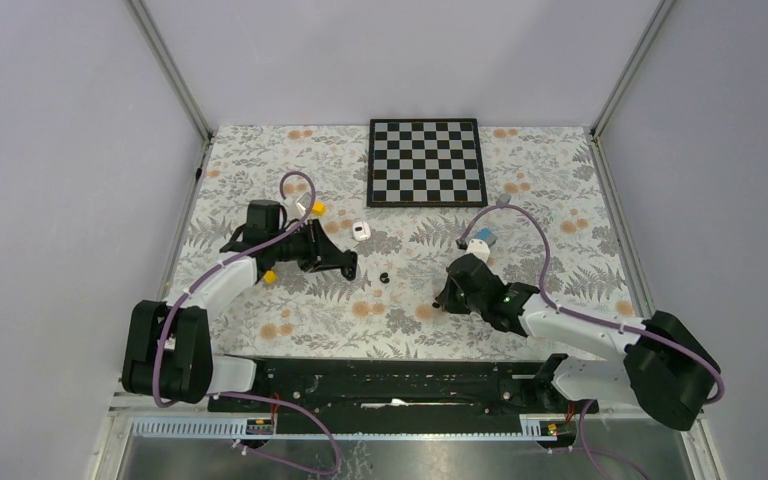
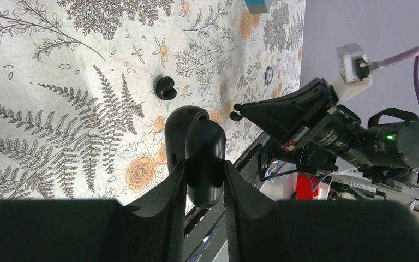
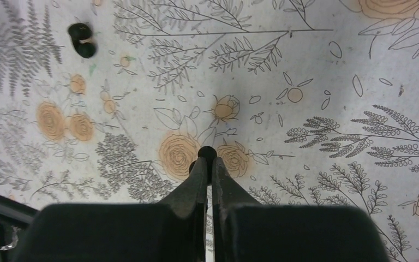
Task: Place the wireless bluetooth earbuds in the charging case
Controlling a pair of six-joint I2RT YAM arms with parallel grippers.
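Note:
The black charging case (image 2: pixel 205 147) stands with its two rounded halves apart, and my left gripper is shut on it. Seen from the top, that case (image 1: pixel 349 266) sits above the left middle of the cloth. My right gripper is shut on a small black earbud (image 3: pixel 208 152), whose rounded end shows past the fingertips; the rest is largely hidden. The other earbud (image 3: pixel 83 40) lies on the cloth, at upper left in the right wrist view. In the top view this loose earbud (image 1: pixel 385 278) is between the two grippers.
A black-and-white checkered board (image 1: pixel 426 162) lies at the back. A white object (image 1: pixel 361 231) is behind the loose earbud, and a blue block (image 1: pixel 485 237) is behind the right arm. Yellow blocks sit by the left arm. The cloth between the grippers is mostly clear.

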